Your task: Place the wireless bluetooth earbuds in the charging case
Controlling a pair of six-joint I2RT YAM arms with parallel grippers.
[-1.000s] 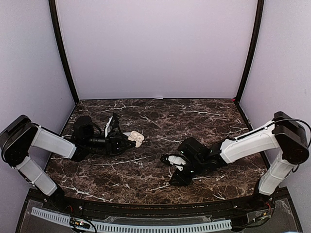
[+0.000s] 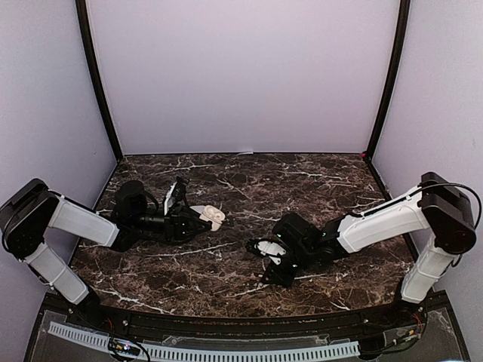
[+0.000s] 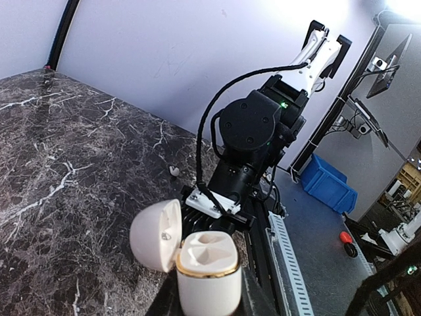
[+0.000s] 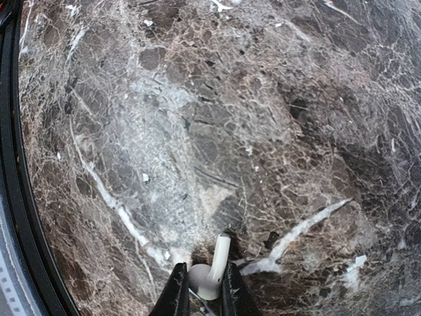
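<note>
In the left wrist view the white charging case [image 3: 209,283] stands with its lid [image 3: 156,235] swung back, and my left gripper is shut on its body. From above, the case [image 2: 214,216] sits at the tip of the left arm. My right gripper is low over the table, with its fingers part open on both sides of a white earbud [image 4: 219,260]. Whether they touch it is hard to tell. A second small white piece, apparently an earbud [image 3: 173,170], lies on the table in the left wrist view.
The dark marbled table [image 2: 249,181] is clear at the back and between the two arms. Along its front edge runs a black rail [image 2: 226,323] with a white perforated strip [image 2: 204,353] before it.
The right gripper has shifted slightly to the left over the last second and stays low near the front. The left arm and the case have not moved.
</note>
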